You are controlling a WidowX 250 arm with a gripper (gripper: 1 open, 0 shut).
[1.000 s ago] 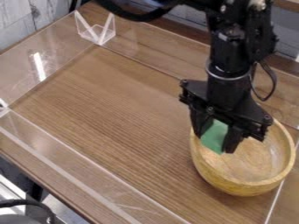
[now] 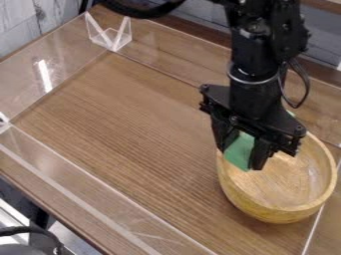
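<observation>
My black gripper (image 2: 253, 133) hangs over a round wooden bowl (image 2: 277, 199) at the right of the camera view, shut on a green object (image 2: 242, 151). The green object is above the bowl's left back part; whether it touches the bowl cannot be told.
A clear V-shaped holder (image 2: 110, 32) stands at the back left. The wooden table (image 2: 94, 129) is bare across its left and middle. A dark coiled shape lies at the bottom left corner.
The gripper with the green object has moved slightly left and up over the last second. The bowl looks unchanged.
</observation>
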